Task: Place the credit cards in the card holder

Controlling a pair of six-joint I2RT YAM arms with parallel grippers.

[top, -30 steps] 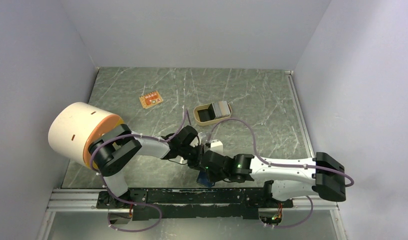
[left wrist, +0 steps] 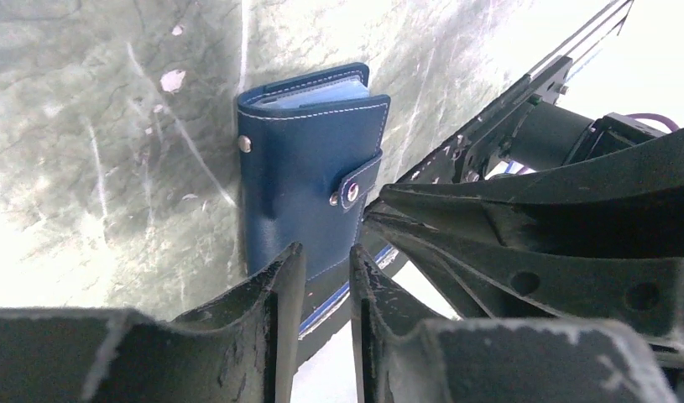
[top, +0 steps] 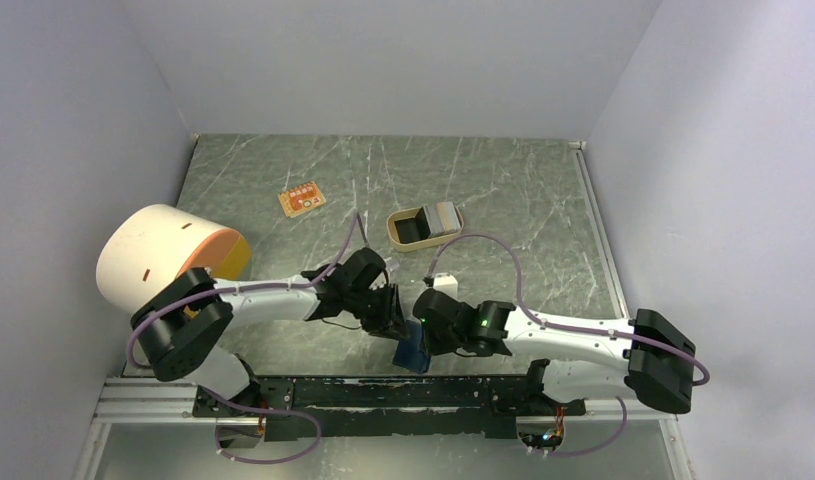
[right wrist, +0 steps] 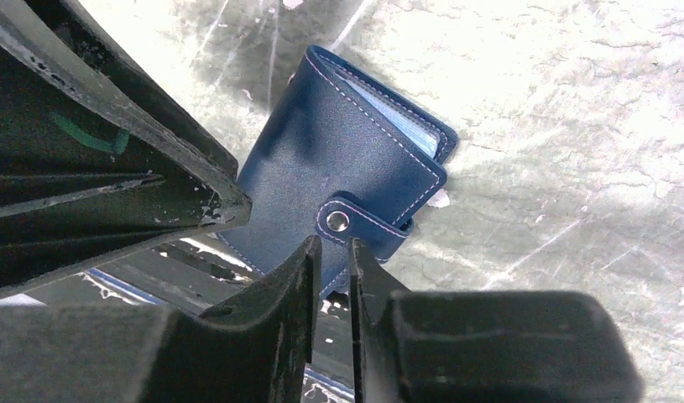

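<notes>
A navy leather card holder (top: 411, 350) (left wrist: 305, 180) (right wrist: 321, 151) with a snap strap and clear sleeves lies on the table's front edge, between the grippers. My left gripper is over it, fingertips close together; part of the card holder shows between them. My right gripper is beside the strap, its fingertips slightly apart, with nothing visible held. A beige tray (top: 408, 247) behind holds grey, card-like items (top: 441, 218).
An orange-printed card or packet (top: 301, 198) lies at the back left. A large cream cylinder (top: 148, 260) stands at the left. The back and right of the table are largely clear.
The left arm has shifted slightly left, uncovering more of the card holder. The right arm has shifted slightly right since a second ago.
</notes>
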